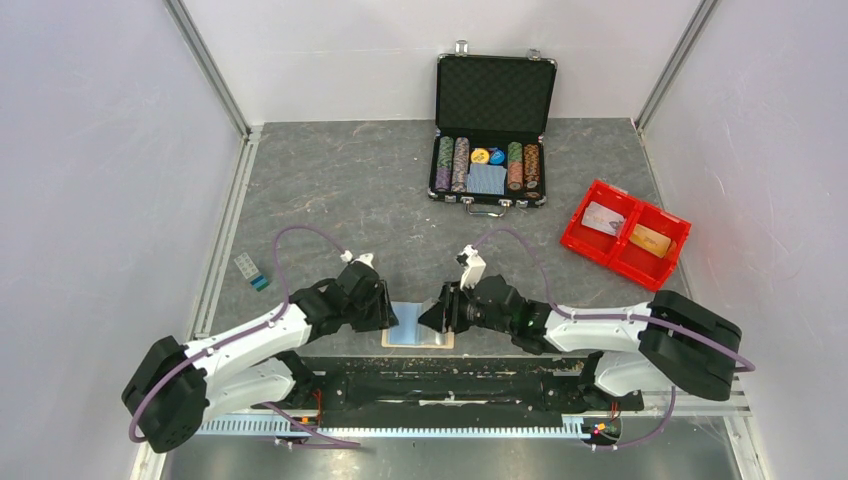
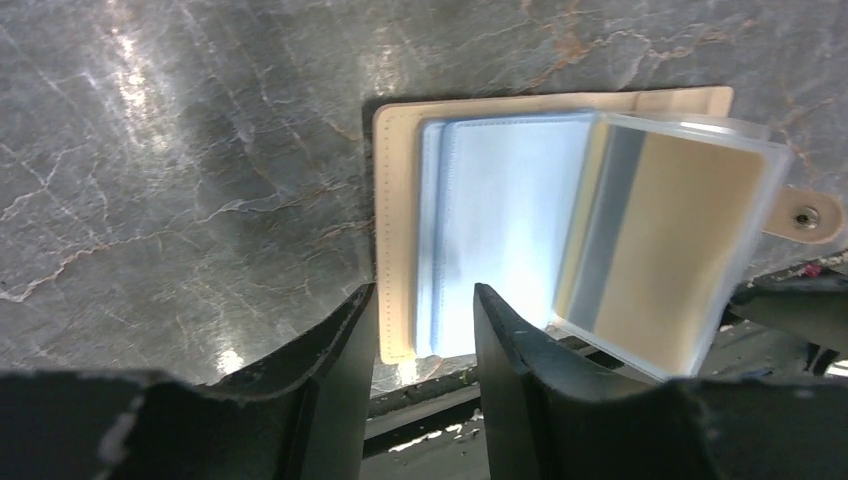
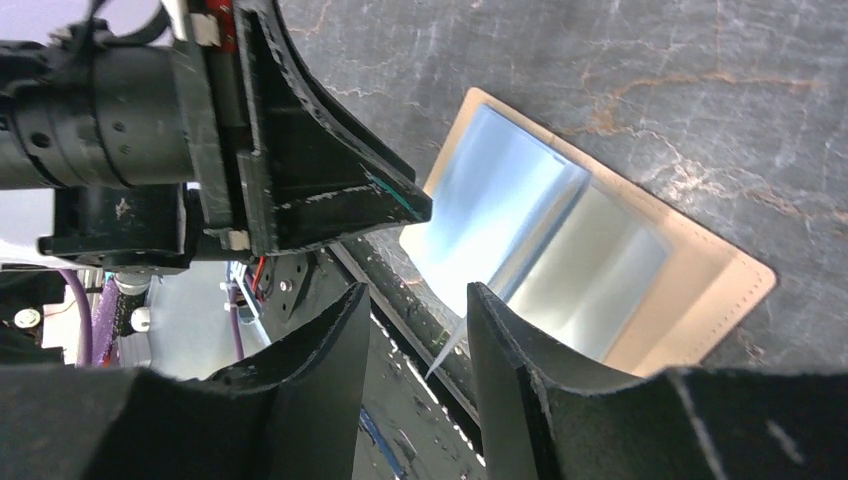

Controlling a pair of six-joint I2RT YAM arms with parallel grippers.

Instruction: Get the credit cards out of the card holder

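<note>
The tan card holder (image 1: 387,345) lies opened flat near the table's front edge, between my two arms. Blue sleeves (image 2: 515,200) cover its left side, and clear plastic sleeves (image 2: 685,230) stand partly raised toward the right. Through them shows only tan cover; I can make out no printed card. Over the left edge of the holder my left gripper stands open, nothing between its fingers. My right gripper is open at the right half, one finger close to the edge of a lifted clear sleeve; whether they touch I cannot tell.
A red tray (image 1: 632,266) at the right holds a whitish card (image 1: 602,218) and an orange card (image 1: 650,240) in separate compartments. An open chip case (image 1: 487,180) stands at the back. A small grey-and-blue item (image 1: 251,270) lies far left. The middle is clear.
</note>
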